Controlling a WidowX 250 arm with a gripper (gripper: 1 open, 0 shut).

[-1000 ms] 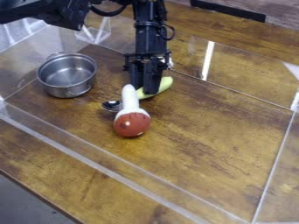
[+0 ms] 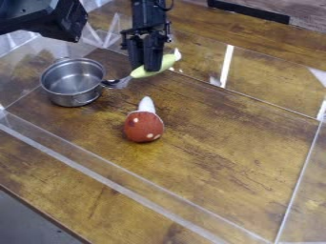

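Observation:
My black gripper [image 2: 151,59] hangs at the top centre, shut on a pale green item with a metal spoon-like end [image 2: 117,82] reaching toward a steel pot [image 2: 71,84]. The pot sits at the left of the wooden table. Below the gripper lies a toy mushroom [image 2: 143,126] with a red spotted cap and a white stem.
The right and front of the wooden table [image 2: 216,181] are clear. Clear strips or edges cross the tabletop. A dark cable loops at the top centre.
The gripper has risen and moved slightly left with the green item, away from the mushroom and closer to the pot.

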